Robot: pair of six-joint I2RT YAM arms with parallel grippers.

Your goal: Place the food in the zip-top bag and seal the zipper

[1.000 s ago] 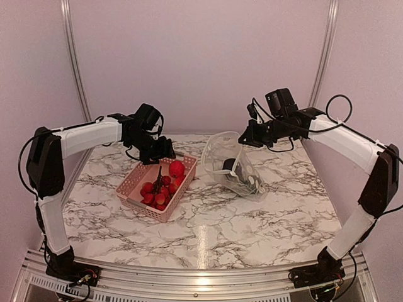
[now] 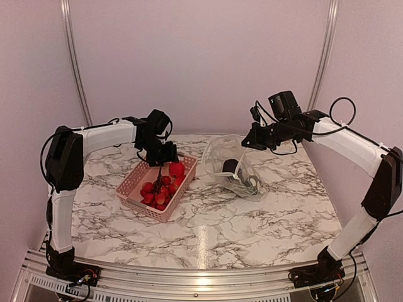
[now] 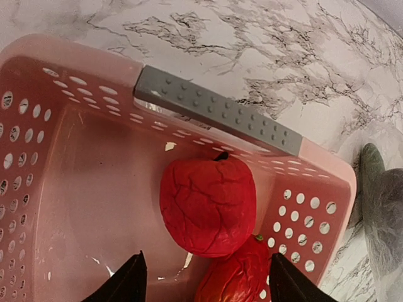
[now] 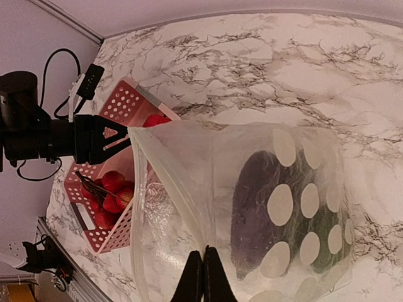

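A pink perforated basket holds red fruit, including a large red fruit at its back corner and several smaller ones. My left gripper hangs open over that fruit, fingers either side of it in the wrist view, not touching as far as I can tell. A clear zip bag stands right of the basket with dark and light items in it or behind it. My right gripper is shut at the bag's upper rim, the thin plastic at its fingertips.
The marble table is clear at the front and right. Aluminium rails run along the front edge. Purple walls enclose the back and sides.
My left arm has moved rightward and slightly down over the basket. My right arm has shifted slightly right, with the bag's top moving along slightly.
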